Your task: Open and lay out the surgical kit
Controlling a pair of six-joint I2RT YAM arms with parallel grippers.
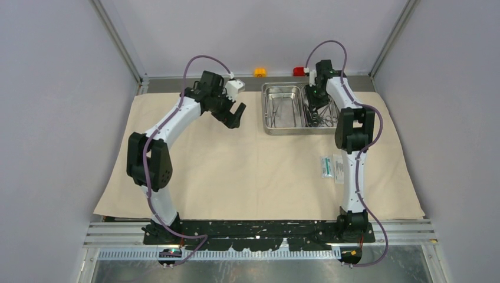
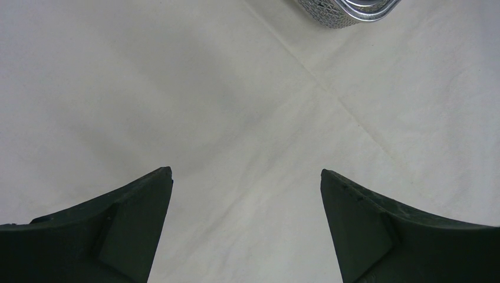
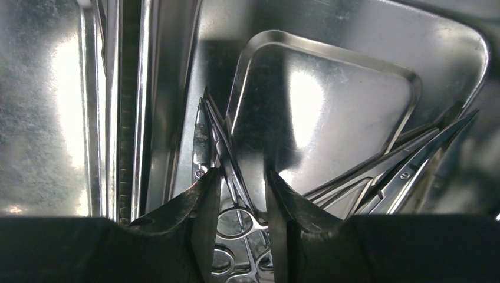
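In the right wrist view, several metal scissors and clamps lie in the right compartment of a steel tray. My right gripper is part open low over one cluster, with the slim shafts and a ring handle of scissors [image 3: 237, 223] showing in the narrow gap between its fingers. Whether the fingers touch them cannot be told. A second group of instruments [image 3: 405, 175] leans at the compartment's right side. From above, the tray [image 1: 298, 131] sits at the back, with a few slender tools in its left compartment. My left gripper is wide open over bare cloth, nothing between its fingers.
Two flat packets, one with teal print [image 1: 327, 167] and one pale [image 1: 338, 168], lie in front of the tray, beside the right arm. A yellow block [image 1: 260, 72] and a red block [image 1: 299, 71] stand behind. The cloth's left and middle [image 1: 224, 177] are clear.
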